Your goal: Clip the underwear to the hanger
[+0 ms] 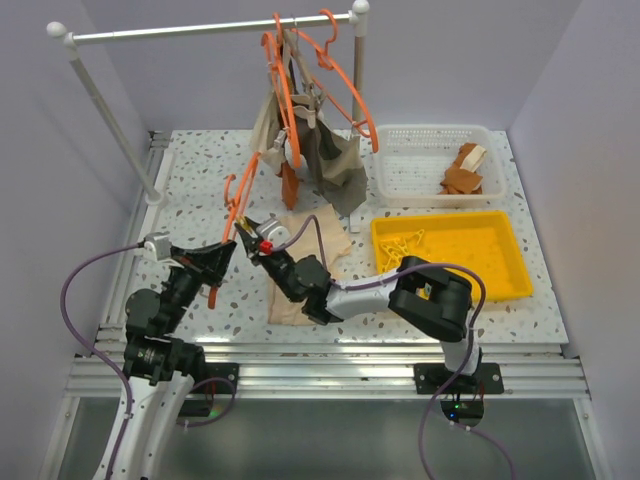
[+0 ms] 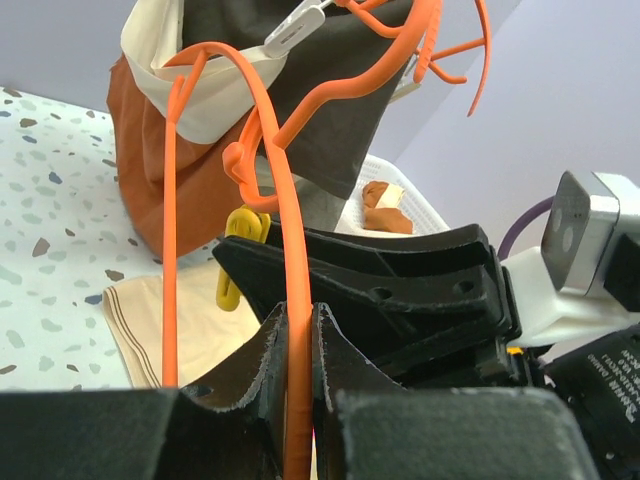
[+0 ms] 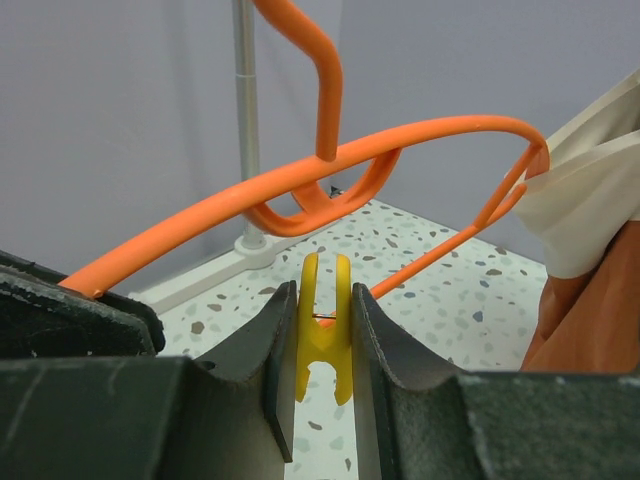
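Note:
My left gripper (image 1: 222,258) is shut on an orange hanger (image 2: 295,250), which stands upright between its fingers in the left wrist view. My right gripper is just to the right, holding a yellow clip (image 3: 341,340) between its fingertips beneath the hanger's orange bar (image 3: 420,135). Beige underwear (image 1: 310,315) lies flat on the table below the right arm, partly hidden. More garments (image 1: 335,180) hang from orange hangers behind.
A white rack (image 1: 210,29) spans the back. The white basket (image 1: 410,200) with brown cloth and the yellow bin (image 1: 500,285) with clips are on the right. Speckled table at left is clear.

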